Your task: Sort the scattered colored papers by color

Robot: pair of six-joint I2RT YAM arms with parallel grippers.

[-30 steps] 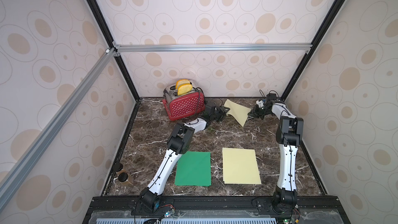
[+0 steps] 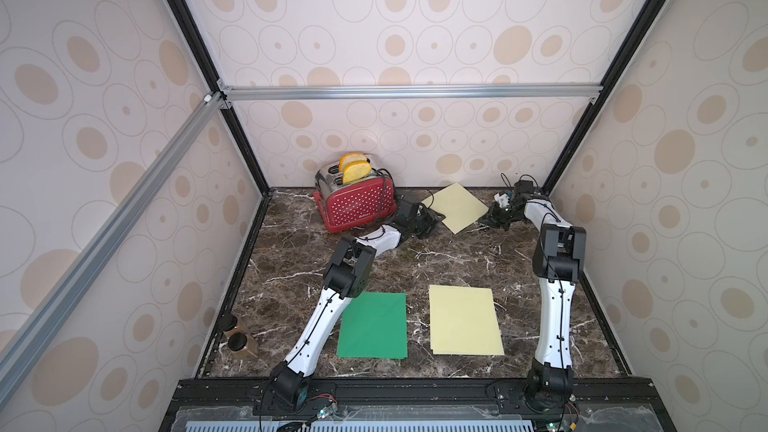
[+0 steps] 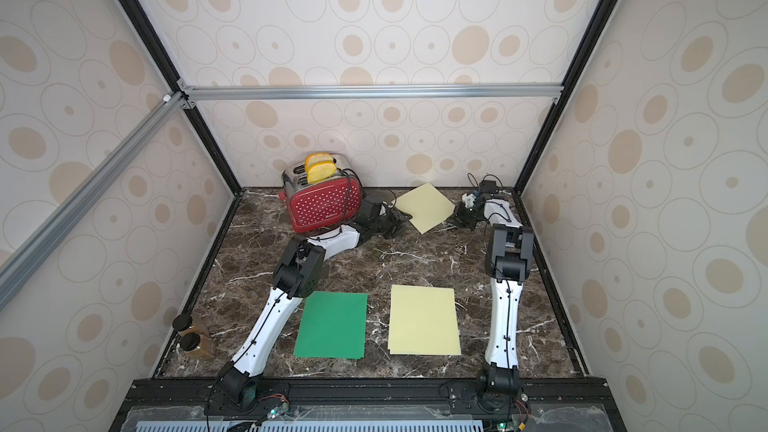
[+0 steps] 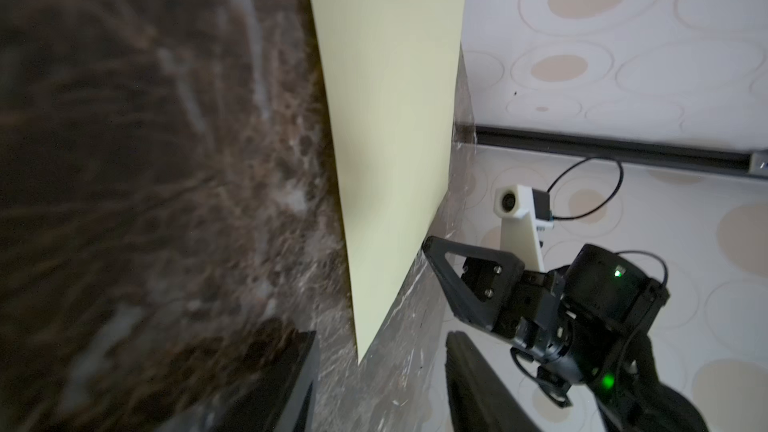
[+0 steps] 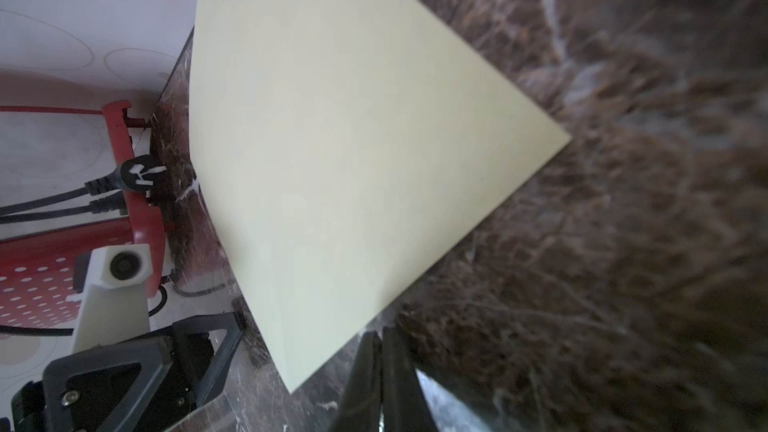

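A loose pale yellow paper (image 2: 456,209) lies at the back of the table between my two grippers, looking almost flat. Two sorted sheets are in front: green paper (image 2: 373,325) and a pale yellow pile (image 2: 465,321). My left gripper stands part open by the loose sheet's left side; the paper's near corner (image 4: 364,340) shows beyond the gap, with nothing gripped. In the right wrist view my right gripper is shut, its tips right at the edge of the loose paper (image 5: 344,136). No paper shows between its fingers, and contact cannot be told.
A red toaster (image 2: 361,203) with yellow slices stands at the back left, close to the left arm; its plug and cord (image 5: 137,173) lie beside it. Two dark-lidded jars (image 2: 238,341) are at the front left. The middle of the table is bare.
The loose paper was bent between the grippers and has since spread out and turned, with its far corner now toward the wall. My left gripper has moved down and toward the front right; the right arm looks still.
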